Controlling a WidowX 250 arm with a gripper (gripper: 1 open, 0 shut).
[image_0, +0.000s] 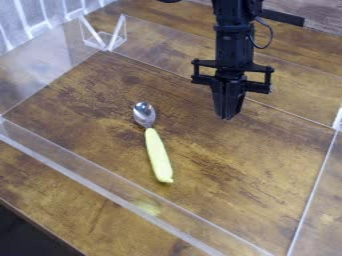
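Observation:
A black robot arm comes down from the top of the camera view, its gripper (233, 100) hanging over the wooden board at upper middle right. Its two fingers point downward; how far apart they are is hard to tell, and I see nothing held. Left of and below it lies a spoon (158, 145) with a silver bowl and a long pale yellow-green handle pointing toward the front.
Clear plastic walls (322, 185) border the wooden work area (254, 190). A white bracket (104, 42) sits at the back left. The board around the spoon and below the gripper is free.

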